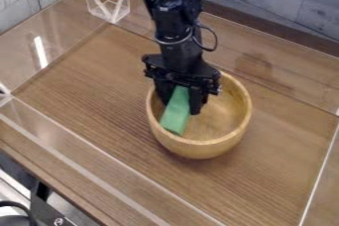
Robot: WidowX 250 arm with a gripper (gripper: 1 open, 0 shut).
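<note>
A wooden bowl (223,129) sits in the middle of the table, with a green object (173,114) inside it toward its left side. The black gripper (180,93) reaches down into the bowl over the green object, shut on its upper end. The fingertips are partly hidden by the object and the gripper's own body.
The wooden table (79,101) is clear to the left and right of the bowl. Grey walls (279,12) stand behind. A clear plastic piece (109,2) is at the back left, and dark cables are at the lower left corner.
</note>
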